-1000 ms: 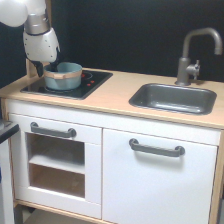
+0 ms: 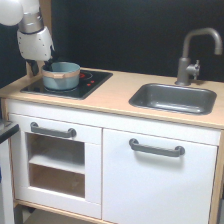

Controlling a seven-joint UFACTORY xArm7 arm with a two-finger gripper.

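A grey-blue pot (image 2: 61, 78) with a brownish rim sits at the left part of the black cooktop (image 2: 90, 83). My white arm comes down from the upper left. Its gripper (image 2: 42, 68) is low at the pot's left side, by the rim. The fingers are small and dark here, and part of them is lost behind or against the pot. Whether they are closed on it cannot be told.
Right of the cooktop, the wooden counter (image 2: 122, 92) is bare up to the metal sink (image 2: 175, 98). A tall grey faucet (image 2: 186, 65) rises behind the sink. Below are a white oven door (image 2: 88, 140) with a window and a cabinet door (image 2: 155, 185), each with a grey handle.
My arm and the pot have both shifted slightly to the left. The doors, sink and faucet look the same.
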